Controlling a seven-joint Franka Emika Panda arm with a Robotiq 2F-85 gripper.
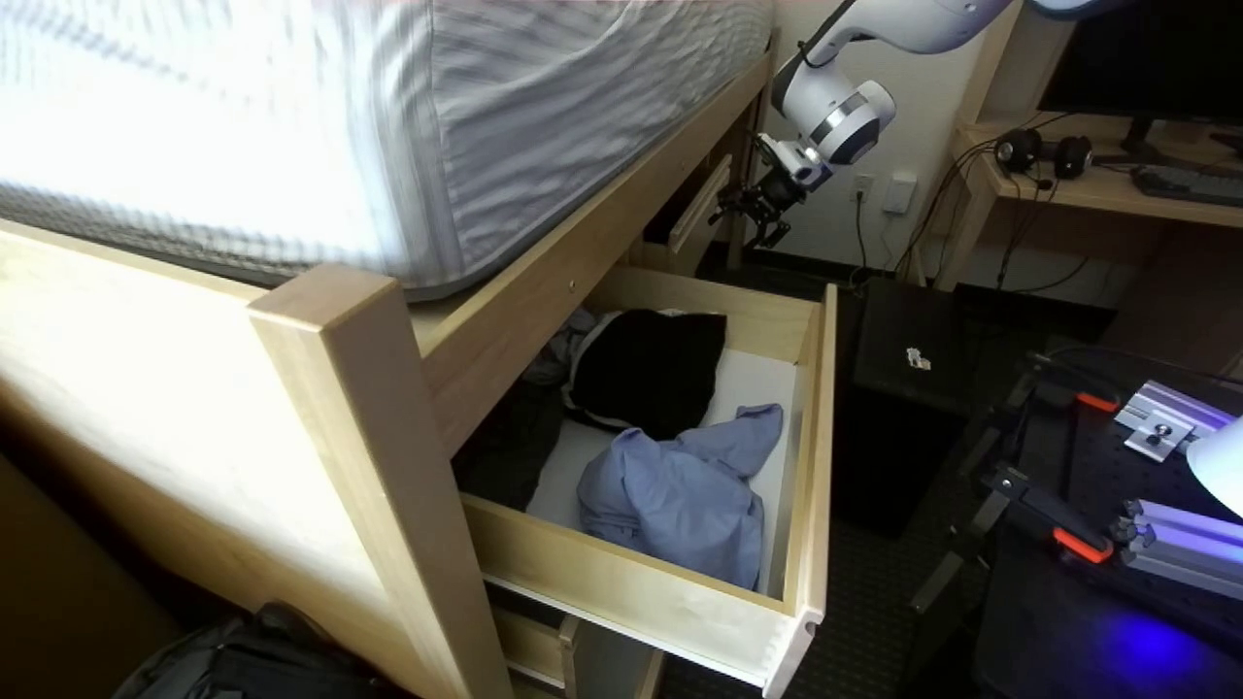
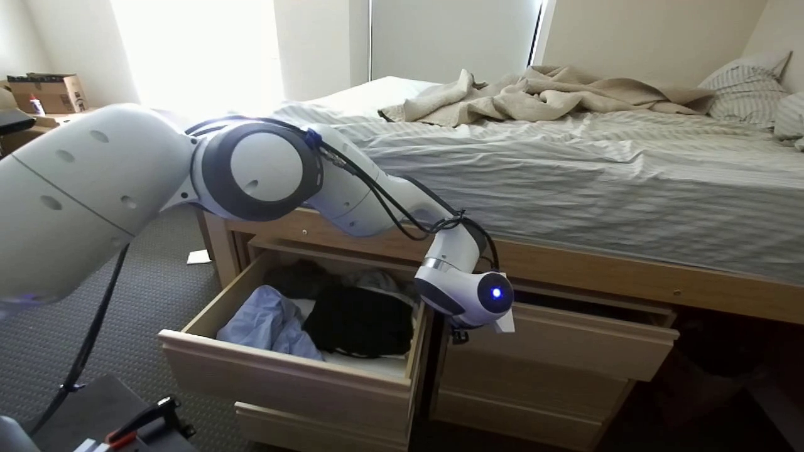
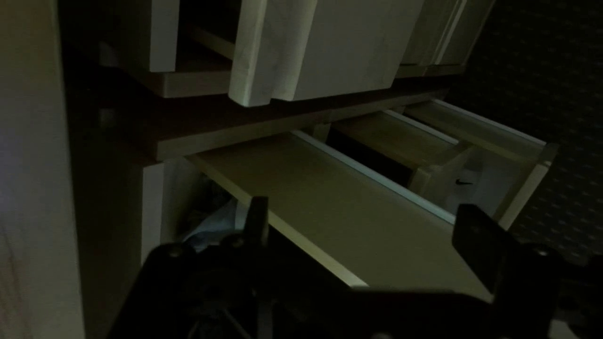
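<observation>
My gripper hangs beyond the far end of the pulled-out drawer, close to a second, partly pulled-out drawer. In the wrist view its dark fingers stand wide apart, with nothing between them. A blue cloth lies crumpled inside the near drawer, and a black cloth lies behind it. In exterior view 2 the wrist largely hides the gripper; the second drawer's front shows to its right.
The bed rail runs above the drawers. A black box stands on the floor past the open drawer. At the right are a dark worktable and a desk with cables below it.
</observation>
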